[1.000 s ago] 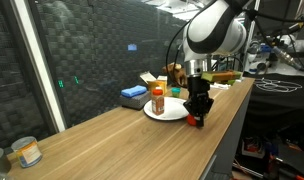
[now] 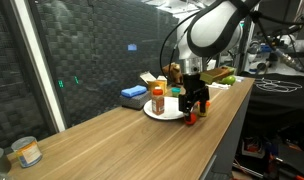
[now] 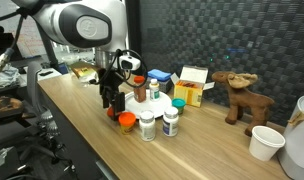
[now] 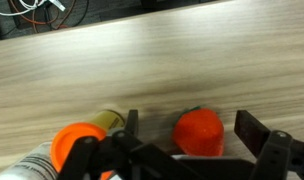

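Observation:
A round red object (image 4: 198, 132), possibly a tomato, rests on the wooden table near its front edge. In the wrist view it sits between the fingers of my open gripper, with gaps on both sides. From exterior view 1, the gripper (image 2: 195, 106) hangs just over the red object (image 2: 190, 118). Exterior view 2 shows the gripper (image 3: 113, 98) partly covering it. Close beside it stands a small bottle with an orange cap (image 4: 74, 146).
White-labelled jars (image 3: 147, 126) stand close to the gripper. Behind them are a white plate (image 2: 164, 110), a brown bottle with an orange cap (image 2: 158, 100), and a yellow box (image 3: 190, 88). A toy deer (image 3: 245, 101) and a white cup (image 3: 264, 143) are farther off. The table's left half (image 2: 102, 148) is mostly clear.
My gripper has shifted slightly upward and left in exterior view 1. More of the red object shows beneath it now.

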